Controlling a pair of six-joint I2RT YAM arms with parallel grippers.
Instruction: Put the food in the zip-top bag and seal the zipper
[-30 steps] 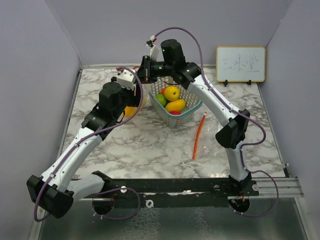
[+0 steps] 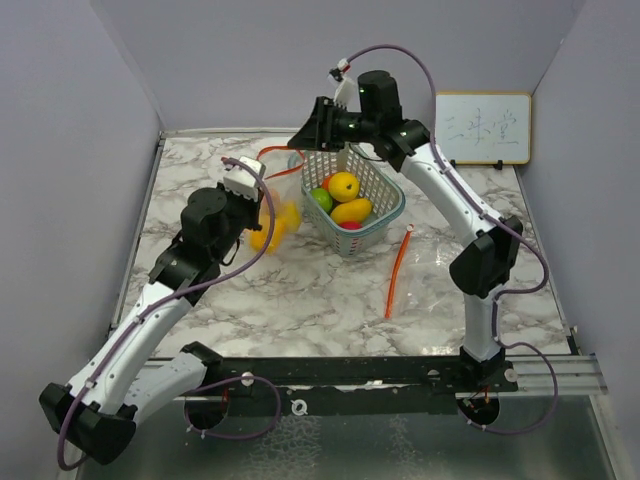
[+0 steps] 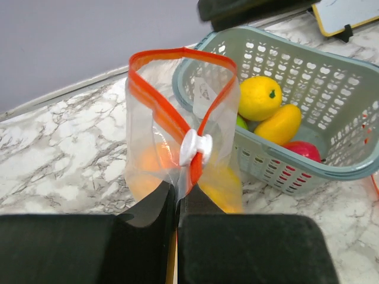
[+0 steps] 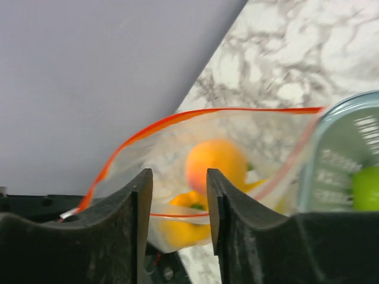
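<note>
The clear zip top bag (image 3: 139,121) stands upright with its orange-rimmed mouth spread wide. Inside it show an orange round food piece (image 4: 216,163) and yellow food (image 4: 186,228). My left gripper is shut on the bag's film just below the white slider (image 3: 195,148), which sits at one end of the zipper. In the right wrist view, the fingers (image 4: 140,207) of my right gripper are apart, and the bag's near rim passes across the gap. From above, my right gripper (image 2: 298,142) is at the bag's far right edge.
A grey-green basket (image 2: 385,222) with several toy fruits stands close to the bag's right side. Another clear bag with an orange zipper (image 2: 398,270) lies flat on the right. A whiteboard (image 2: 485,128) stands at the back. The front marble table (image 2: 290,315) is clear.
My right gripper has shifted right and toward the back, with its fingers now parted. The left gripper has moved left and toward the front. The bag's mouth now shows stretched open between them.
</note>
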